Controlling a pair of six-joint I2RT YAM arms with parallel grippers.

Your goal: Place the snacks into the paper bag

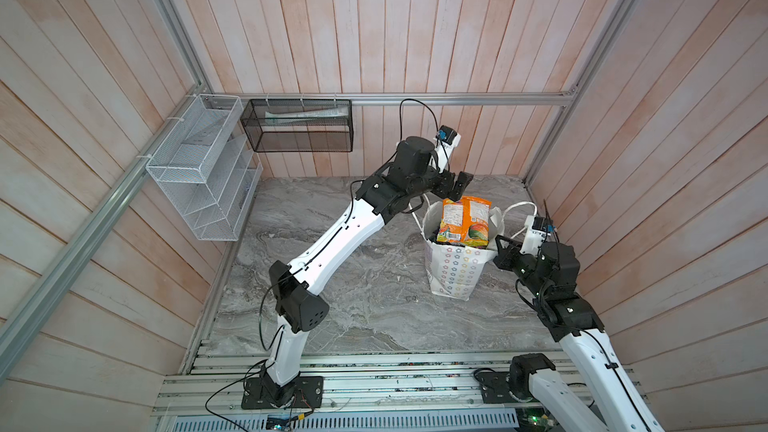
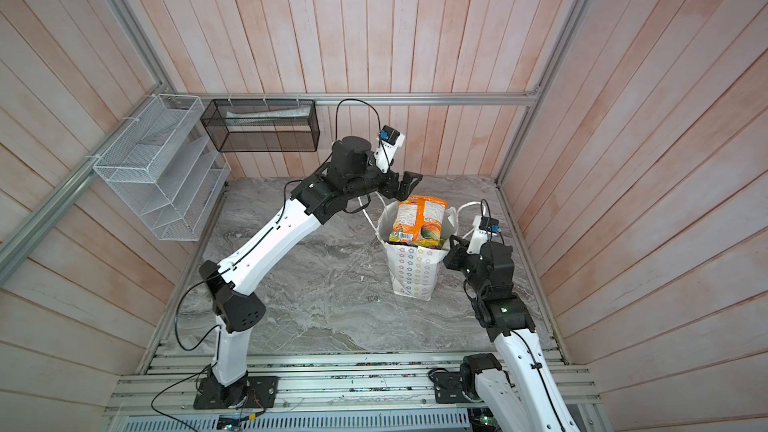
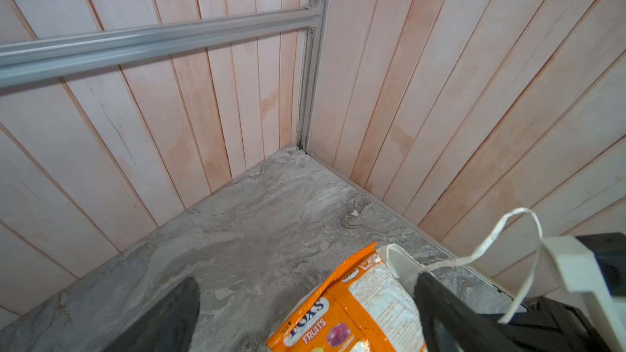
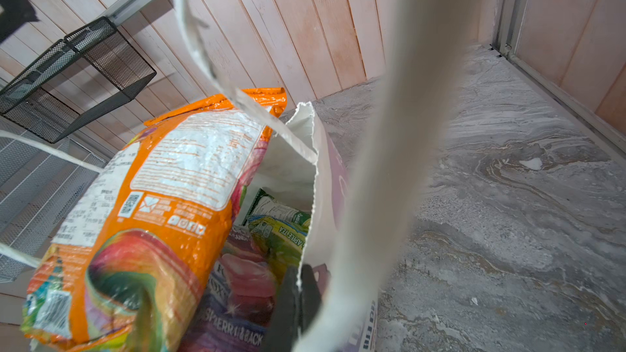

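The white paper bag [image 1: 457,270], printed with coloured dots, stands upright on the right half of the tabletop. A large orange snack bag [image 1: 464,221] sits in its mouth, the upper part sticking out above the rim. Beside it, inside, the right wrist view shows a purple snack pack [image 4: 225,313] and a yellow-green one [image 4: 280,238]. Above the orange bag's top, my left gripper [image 1: 461,185] hangs open and empty, its fingers [image 3: 166,319] wide apart. My right gripper is shut at the paper bag's right edge, with the thin rim between its fingers.
Two white handles, the right one [image 1: 521,206] near my right gripper, loop up from the bag. A black mesh basket [image 1: 297,142] hangs on the back rail, and white wire shelves [image 1: 200,184] on the left. The left part of the tabletop [image 1: 296,224] is bare.
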